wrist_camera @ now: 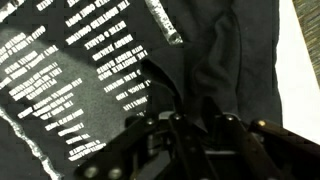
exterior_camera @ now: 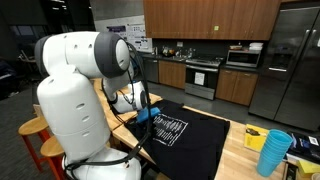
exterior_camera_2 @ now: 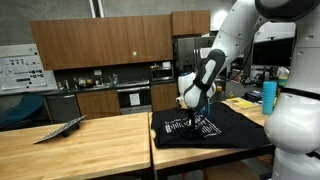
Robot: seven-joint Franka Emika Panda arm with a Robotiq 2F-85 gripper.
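A black shirt point(exterior_camera: 200, 145) printed with white lines of text lies spread over the table. In the wrist view, the shirt point(wrist_camera: 100, 70) has a raised, bunched fold point(wrist_camera: 205, 70) reaching down to the fingers. My gripper is low over that fold, dark against dark cloth, so how far its fingers stand apart is hard to see. Whether cloth lies between them does not show clearly. Exterior view 2 has the gripper point(exterior_camera_2: 192, 120) pointing down at the shirt point(exterior_camera_2: 175, 155), near its far part.
A stack of blue cups point(exterior_camera: 273, 153) stands on the table's right side, with yellow items point(exterior_camera: 256, 137) behind it. Orange stools point(exterior_camera: 34, 127) line the left. Bare wood point(exterior_camera_2: 80, 150) lies to the shirt's left in exterior view 2, with a dark flat object point(exterior_camera_2: 72, 125) beyond.
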